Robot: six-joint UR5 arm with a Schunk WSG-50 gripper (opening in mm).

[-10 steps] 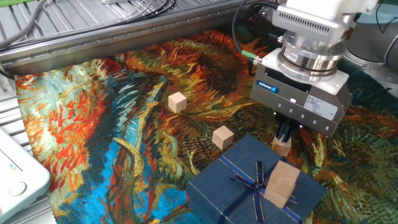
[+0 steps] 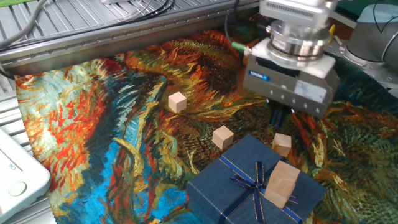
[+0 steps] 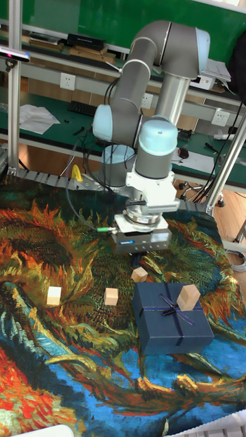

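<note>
My gripper [image 2: 278, 117] hangs point down behind a small wooden cube [image 2: 282, 144] in exterior view 2. Its dark fingers are apart from the cube, with no block visible on them; whether they are spread or closed is unclear. That cube rests on the cloth near the back corner of a dark blue gift box [image 2: 217, 180]. On the box lid, beside the ribbon bow [image 2: 256, 185], stands a larger wooden block [image 2: 283, 185]. A second cube [image 2: 222, 137] lies left of the box's back corner, and a third cube [image 2: 177, 102] sits farther left and back.
A colourful painted cloth [image 2: 93, 137] covers the table, with plenty of bare room at the left. A metal rail [image 2: 124, 43] runs along the back, and a white device [image 2: 22, 174] stands at the left edge.
The gripper has gone from right over the cube by the box's back corner toward the back left, clear of it. That cube and the other blocks have stayed put.
</note>
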